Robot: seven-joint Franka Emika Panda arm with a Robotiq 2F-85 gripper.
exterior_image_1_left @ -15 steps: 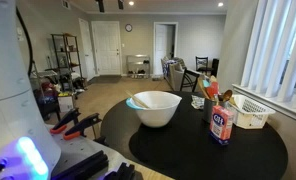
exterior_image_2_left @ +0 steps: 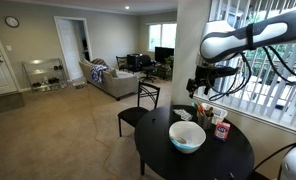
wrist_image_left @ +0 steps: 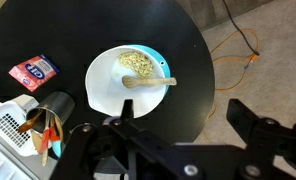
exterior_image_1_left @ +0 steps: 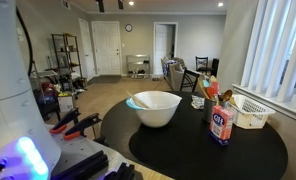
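A white bowl (wrist_image_left: 110,84) with a teal edge stands on the dark round table (exterior_image_1_left: 178,158). Some tan, grainy food (wrist_image_left: 137,63) lies inside it, and a wooden spoon (wrist_image_left: 148,81) rests across it with its handle over the rim. High above the tabletop, my gripper (exterior_image_2_left: 210,84) points down. Its fingers are wide apart in the wrist view, so it is open, with nothing held between them. From exterior view 1, only the fingertips (exterior_image_1_left: 100,5) show at the top edge.
Beside the bowl stand a red and white carton (exterior_image_1_left: 221,122) and a metal holder (wrist_image_left: 54,107) of utensils. A white basket (exterior_image_1_left: 250,112) sits by the window blinds. A black chair (exterior_image_2_left: 148,96) adjoins the table. The table's front is bare.
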